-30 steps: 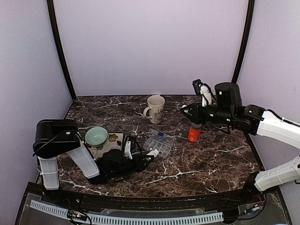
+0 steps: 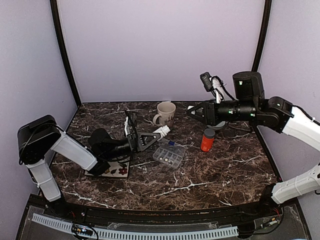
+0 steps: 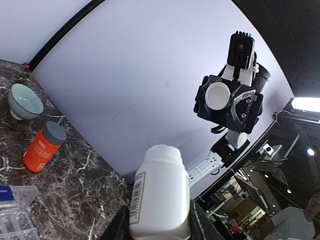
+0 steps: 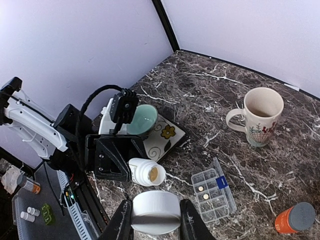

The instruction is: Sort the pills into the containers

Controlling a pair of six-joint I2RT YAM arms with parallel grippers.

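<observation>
A white bottle (image 2: 162, 131) with an open mouth is held in my left gripper (image 2: 154, 135), tilted and raised above the table near the organizer. The bottle (image 3: 160, 195) fills the lower middle of the left wrist view. Higher up and to the right, my right gripper (image 2: 198, 111) is shut on a round white cap (image 4: 156, 212), apart from the bottle. The clear pill organizer (image 4: 210, 201) lies on the table with its lid raised and a blue latch. Two pale pills, one of them a pill (image 4: 201, 188) near the left side, sit in its compartments.
Behind the organizer stands a floral mug (image 2: 165, 114). An orange bottle (image 2: 206, 142) with a grey cap is at right, a pale bowl (image 3: 24, 102) behind it. A green bowl (image 4: 142, 119) and flowered plate (image 2: 117, 171) lie under my left arm. The front right table is clear.
My left gripper has risen and moved away from the front edge with the bottle, its arm now covering the left bowl. The right gripper has shifted slightly up and left with the cap.
</observation>
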